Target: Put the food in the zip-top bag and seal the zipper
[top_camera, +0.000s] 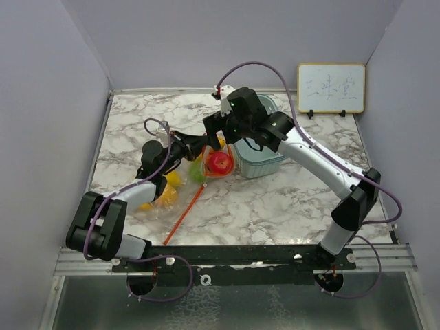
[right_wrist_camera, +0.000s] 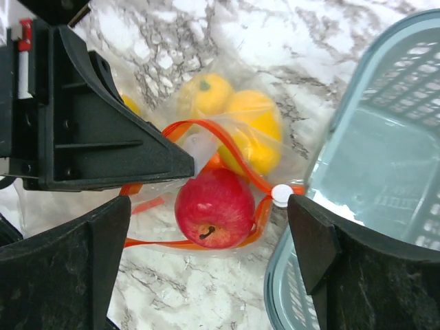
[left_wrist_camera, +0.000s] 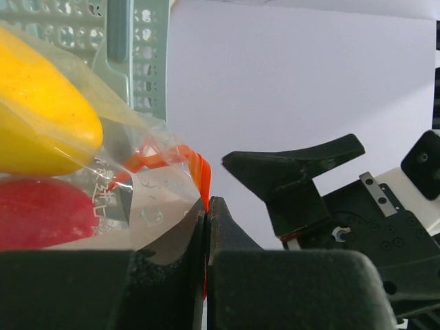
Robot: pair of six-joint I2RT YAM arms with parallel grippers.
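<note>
The clear zip bag (right_wrist_camera: 292, 165), with an orange zipper rim (right_wrist_camera: 234, 148), stands with its mouth spread. A red apple-like fruit (right_wrist_camera: 214, 208) shows in the mouth, with yellow fruit (right_wrist_camera: 258, 130) beyond it; a green item (top_camera: 197, 172) lies beside them. My left gripper is shut on the orange rim, which runs in between its fingertips. Just above the bag, my right gripper stands open, its fingers apart with nothing gripped. In the right wrist view, a white round piece (right_wrist_camera: 281, 195) sits at the rim's corner, near the right finger (right_wrist_camera: 320, 237).
A pale green basket (top_camera: 258, 168) is close against the bag's right side. Another clear bag with yellow items (top_camera: 165, 197) lies front left, an orange strip (top_camera: 184, 216) beside it. A small whiteboard (top_camera: 331, 89) stands at the back right. The table's right side is otherwise clear.
</note>
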